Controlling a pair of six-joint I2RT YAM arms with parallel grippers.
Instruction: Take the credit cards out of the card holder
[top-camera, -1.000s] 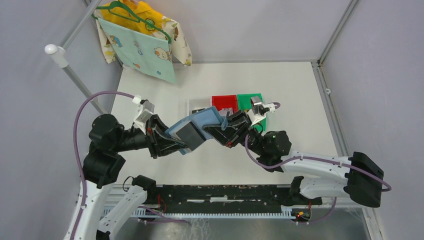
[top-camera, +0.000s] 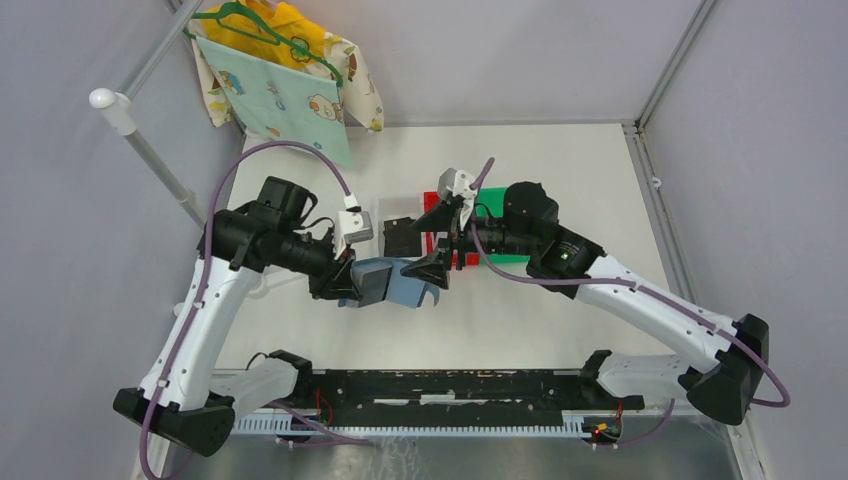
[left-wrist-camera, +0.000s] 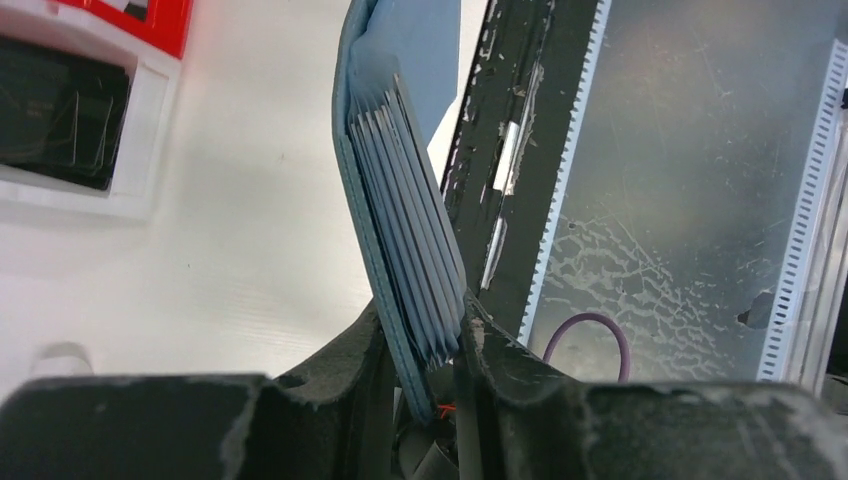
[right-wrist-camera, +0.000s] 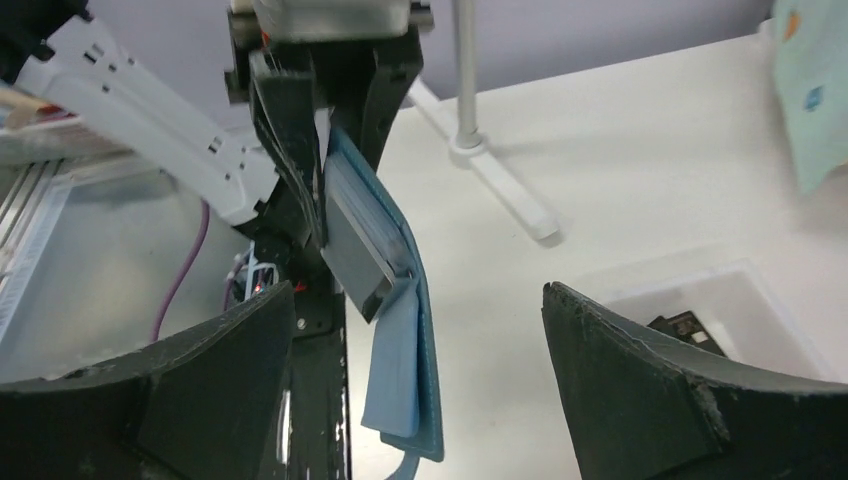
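My left gripper is shut on the blue card holder (left-wrist-camera: 360, 190), gripping it by one end. Several thin grey-blue leaves (left-wrist-camera: 410, 210) stand side by side inside it; whether they are cards or sleeves I cannot tell. In the right wrist view the card holder (right-wrist-camera: 410, 310) hangs down from the left gripper with its flap unfolded and a dark grey panel (right-wrist-camera: 355, 250) facing out. My right gripper is open, its fingers spread on either side of the view with nothing held. From above, it stands just right of the flap.
A white bin (left-wrist-camera: 140, 150) with dark items (top-camera: 403, 238) stands behind the holder. Beside it are a red bin (top-camera: 430, 200) and a green bin (top-camera: 515, 258). A clothes rack (top-camera: 160, 165) rises at the left. The front table is clear.
The right gripper was at the flap's end and has come off it, moving left and turning. The left gripper has shifted right with the holder, which has turned and now hangs lower.
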